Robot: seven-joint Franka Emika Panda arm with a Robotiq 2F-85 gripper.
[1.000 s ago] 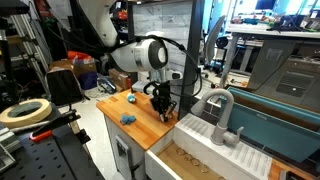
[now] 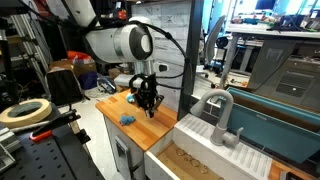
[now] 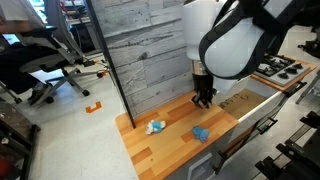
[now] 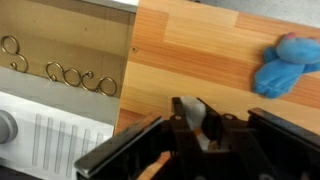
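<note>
My gripper is shut on a small whitish object (image 4: 187, 108); the fingers hide most of it, so I cannot tell what it is. In exterior view 1 the gripper (image 2: 150, 106) is over the wooden counter (image 2: 150, 130), right of a blue soft toy (image 2: 127, 119). That toy (image 4: 288, 65) lies apart from the gripper at the upper right of the wrist view. From the other side, the gripper (image 3: 204, 101) appears near the counter's far part, beyond the blue toy (image 3: 200, 133).
A second blue and white item (image 3: 155, 127) sits on the counter. Beside the counter are an open drawer (image 2: 190, 165) with several rings, a ribbed white drainboard (image 2: 230, 150) and a grey faucet (image 2: 214, 100). Bare wood lies around the blue toy.
In exterior view 1 the arm and gripper have moved left over the counter, away from the faucet side and nearer the blue toy. Both blue items stay where they were.
</note>
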